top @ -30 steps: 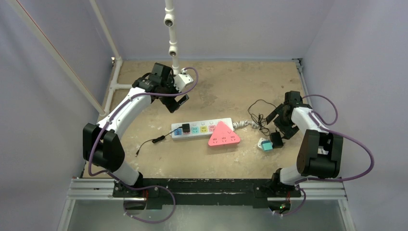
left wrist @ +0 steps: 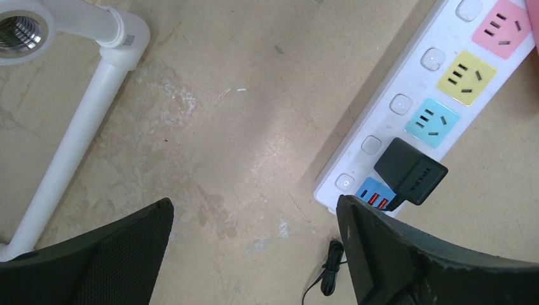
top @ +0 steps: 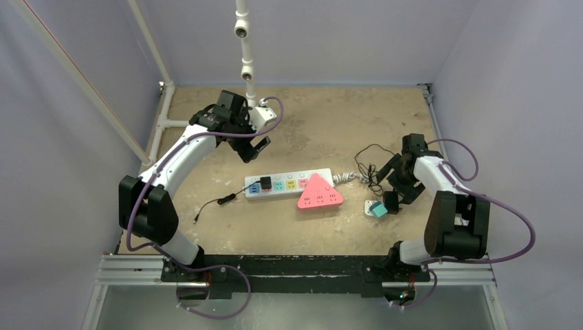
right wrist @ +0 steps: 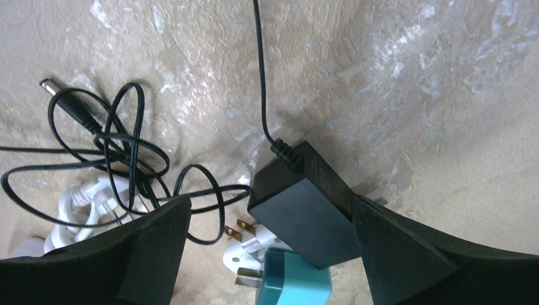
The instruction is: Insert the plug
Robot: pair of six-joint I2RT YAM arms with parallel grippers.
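A white power strip (top: pixel 285 183) with coloured sockets lies mid-table, a black charger (left wrist: pixel 410 170) plugged into it. A pink triangular power strip (top: pixel 320 197) rests against it. At the right lie a black power adapter (right wrist: pixel 305 216) with cable, a teal-and-black plug adapter (right wrist: pixel 295 279) and a white plug, partly hidden. My open right gripper is low over the black adapter, with one finger at or beside its right end; contact is unclear. My left gripper stands open above the table behind the white strip's left end, nothing between its fingers.
Tangled black cables (right wrist: pixel 133 146) and a white cord lie beside the right gripper. A white pipe frame (left wrist: pixel 76 146) runs along the left and back. The back middle of the table is clear.
My right gripper has moved slightly toward the table's front and left, and the small adapters beneath it have shifted a little leftward. The left arm is unchanged.
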